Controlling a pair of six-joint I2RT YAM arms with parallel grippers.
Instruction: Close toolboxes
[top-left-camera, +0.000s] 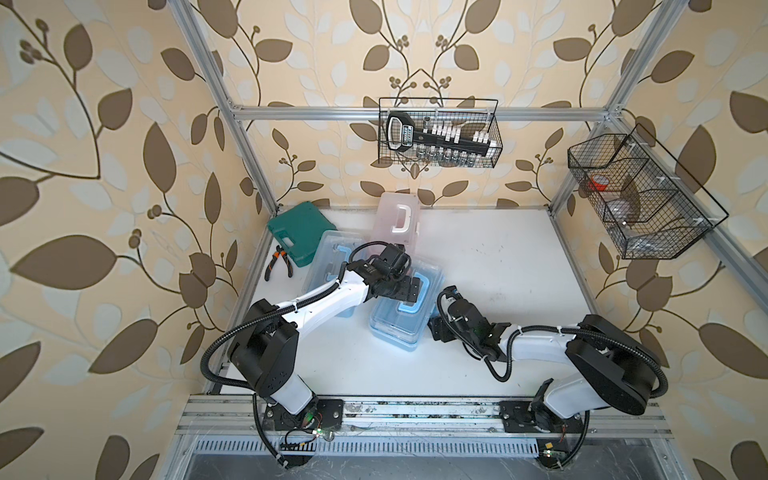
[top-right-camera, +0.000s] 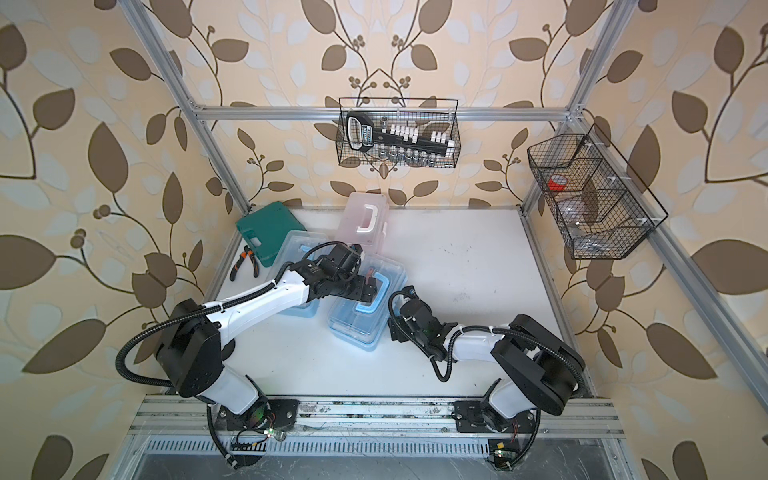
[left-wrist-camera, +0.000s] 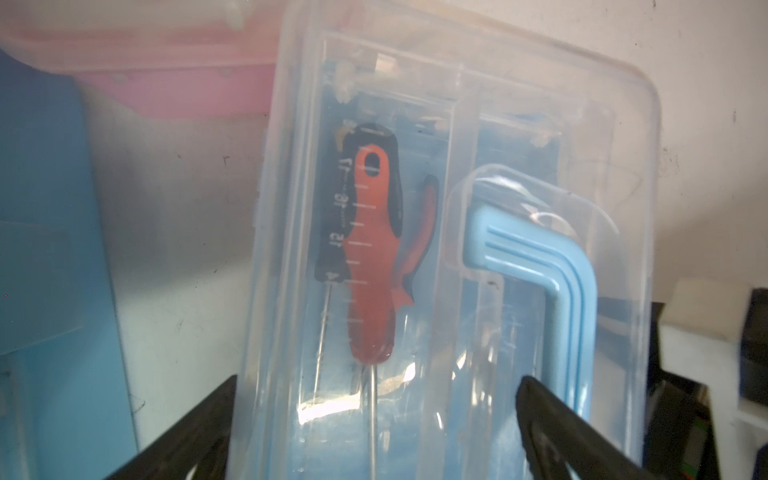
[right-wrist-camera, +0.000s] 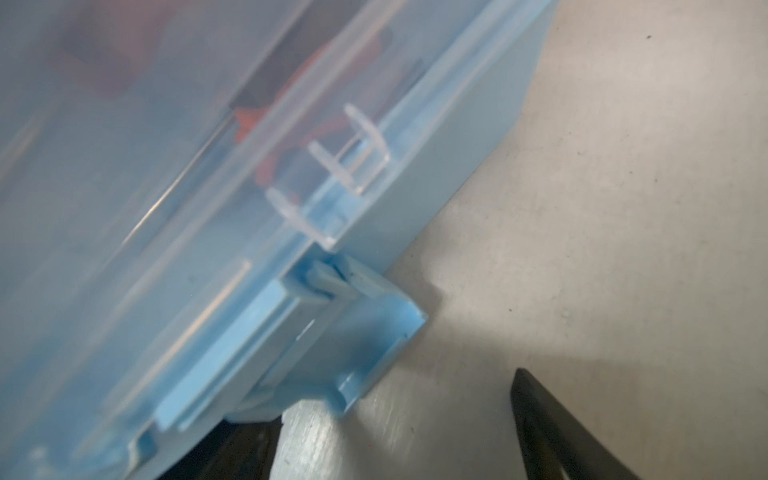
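A clear-lidded blue toolbox (top-left-camera: 389, 324) lies at the table's centre, with red-handled tools (left-wrist-camera: 369, 296) showing through the lid. My left gripper hovers open over this lid, beside its blue handle (left-wrist-camera: 564, 272). My right gripper is low at the box's right side, fingers parted, with a blue latch (right-wrist-camera: 360, 336) hanging outward near it. Clear lid tabs (right-wrist-camera: 344, 172) stand above the rim. A second blue toolbox (top-left-camera: 328, 256) lies to the left, partly hidden by my left arm.
A green case (top-left-camera: 300, 232) and orange-handled pliers (top-left-camera: 276, 260) lie at the back left. A pink case (top-left-camera: 396, 216) is behind the blue boxes. The table's right back (top-left-camera: 500, 256) is clear. Wire baskets hang on the back and right walls.
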